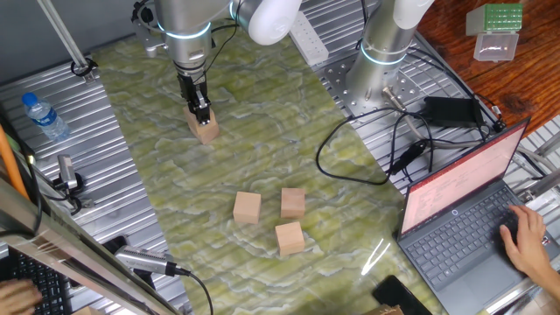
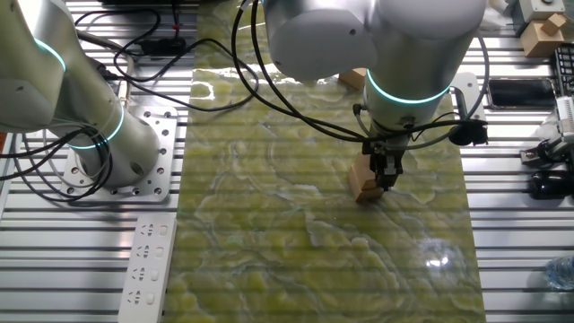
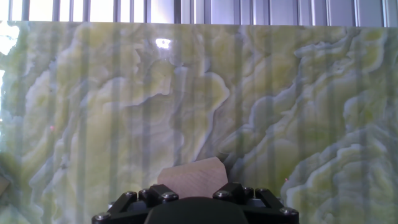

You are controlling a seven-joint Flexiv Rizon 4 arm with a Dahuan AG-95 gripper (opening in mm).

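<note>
A light wooden block (image 1: 206, 133) is at the gripper on the green marbled sheet, in the upper left of exterior view 1. My gripper (image 1: 202, 117) points down at it and covers part of it. In exterior view 2 the block (image 2: 360, 178) shows beside the dark fingers. From the wrist, the block's top (image 3: 194, 178) appears between and just beyond the fingertips; whether the pads press on it cannot be made out. Three more wooden cubes lie apart from it: a left one (image 1: 248, 207), a right one (image 1: 293, 202) and a nearer one (image 1: 290, 238).
My arm's base (image 1: 378, 77) and a looped black cable (image 1: 328, 144) lie to the right. A laptop (image 1: 464, 219) with a person's hand stands at the lower right. A water bottle (image 1: 45, 117) is off the sheet's left edge. Bare sheet separates the gripper from the three cubes.
</note>
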